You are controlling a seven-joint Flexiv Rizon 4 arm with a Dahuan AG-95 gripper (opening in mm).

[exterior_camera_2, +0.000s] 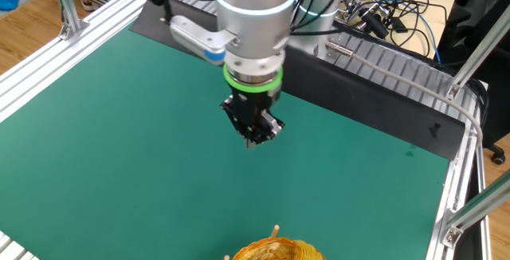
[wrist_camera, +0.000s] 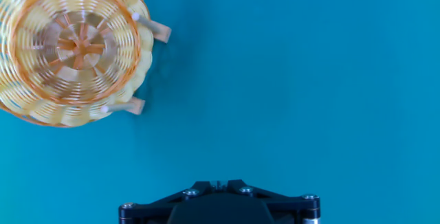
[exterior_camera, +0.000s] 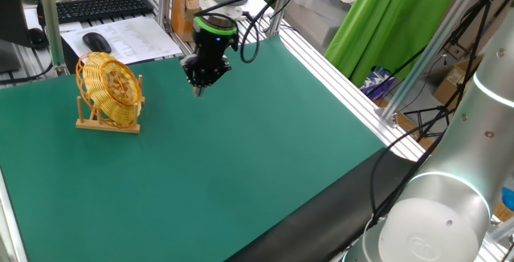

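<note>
A yellow woven basket (exterior_camera: 108, 89) leans tilted on a small wooden stand (exterior_camera: 108, 126) at the left of the green table. In exterior view 2 only part of the basket (exterior_camera_2: 279, 250) shows at the bottom edge. From the wrist, the basket (wrist_camera: 20, 59) fills the upper left, its round underside facing the camera, beside the stand's pegs (wrist_camera: 159, 30). My gripper (exterior_camera: 197, 91) hangs above the table, to the right of the basket and apart from it. Its fingers (wrist_camera: 237, 185) meet at the bottom of the wrist view, shut, with nothing seen between them.
Green cloth (exterior_camera: 217, 173) lies bare over most of the table. Behind the basket are a mouse (exterior_camera: 96, 42), papers (exterior_camera: 140, 37) and a keyboard (exterior_camera: 96, 7). A metal frame post (exterior_camera: 52, 21) rises at the back left. The arm's base (exterior_camera: 426, 226) occupies the front right.
</note>
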